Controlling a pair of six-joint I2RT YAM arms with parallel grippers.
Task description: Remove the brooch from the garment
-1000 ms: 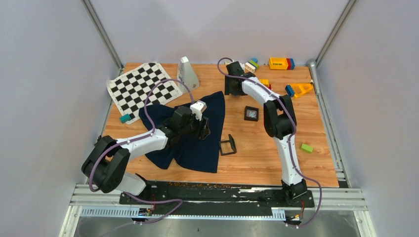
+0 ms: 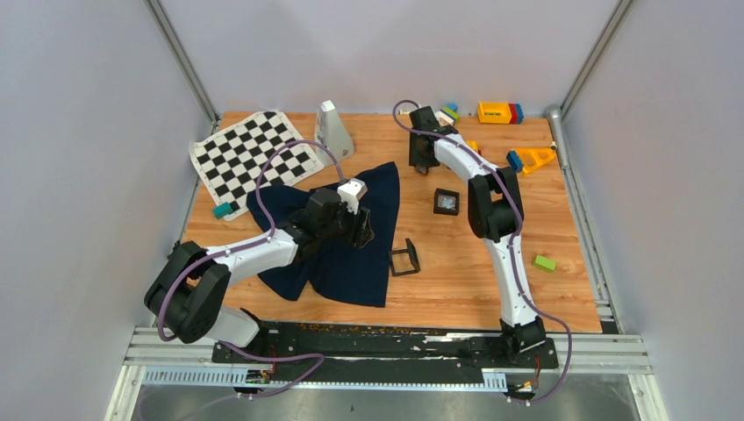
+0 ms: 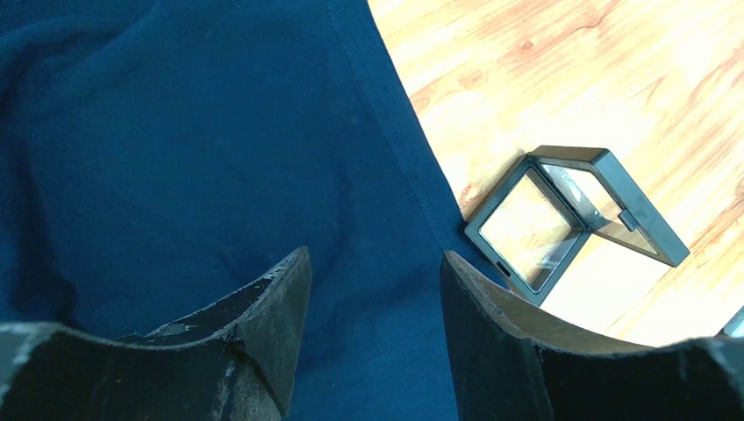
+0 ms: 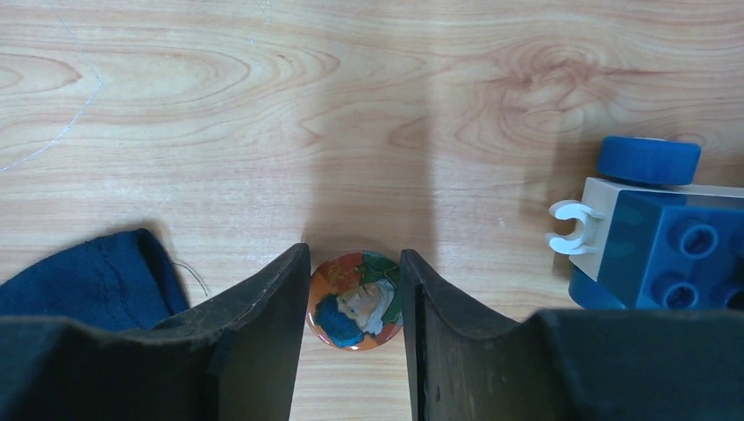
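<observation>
The round brooch, with a colourful painted face, appears between the fingertips of my right gripper in the right wrist view, over bare wood. Both fingers stand close to its edges; whether they press on it cannot be told. The dark blue garment lies spread on the left half of the table, and a corner of it shows apart from the brooch. Above the garment, my left gripper is open and empty, with cloth and some bare wood behind its fingers.
An open black frame box sits by the garment's right edge. Another small black box lies in front of the right gripper. Blue and white toy blocks stand just right of it. A checkered sheet covers the back left. The front right is mostly clear.
My right gripper has shifted slightly to the right, away from the garment's upper corner. The left arm and the garment have stayed still.
</observation>
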